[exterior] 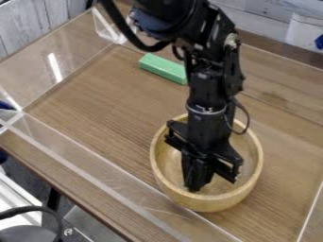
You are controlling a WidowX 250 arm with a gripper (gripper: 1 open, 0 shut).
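My black gripper [199,168] reaches down into a round, pale wooden bowl [183,196] near the lower middle of the table. Its fingertips are low inside the bowl, toward the front left, and look shut. The gripper covers much of the bowl's inside, so I cannot tell whether anything lies under it.
A green block [161,67] lies on the wooden table [94,123] behind and left of the arm. The table's left part is clear. A clear strip crosses the front-left edge, with cables beyond it at the lower left.
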